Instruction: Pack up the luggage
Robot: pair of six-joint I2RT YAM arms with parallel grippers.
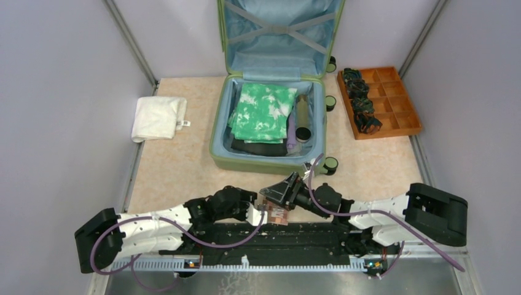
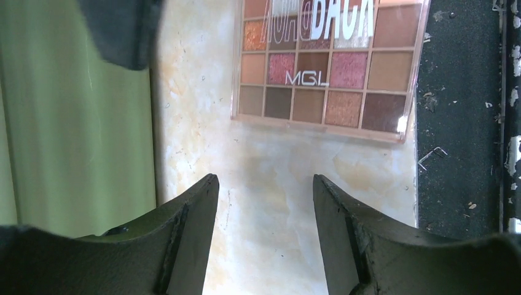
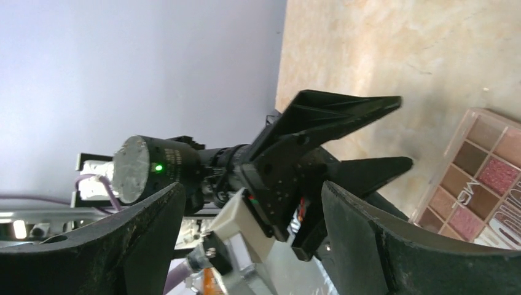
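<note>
An eyeshadow palette (image 1: 276, 215) (image 2: 319, 86) (image 3: 476, 178) lies flat near the table's front edge. My left gripper (image 1: 255, 203) is beside it, fingers apart with bare table between them. My right gripper (image 1: 279, 190) is over the table by the palette; in the right wrist view its fingertips are apart at the bottom, with the left gripper between them in the background. The green suitcase (image 1: 218, 158) (image 2: 74, 123) stands open behind, holding green-white clothing (image 1: 261, 110), dark fabric, a bottle (image 1: 302, 114) and a purple item (image 1: 290, 131).
A folded white towel (image 1: 156, 118) lies at the left. A wooden divided box (image 1: 396, 104) with dark bundled items stands at the back right. The table is clear to the left and right of the suitcase's front.
</note>
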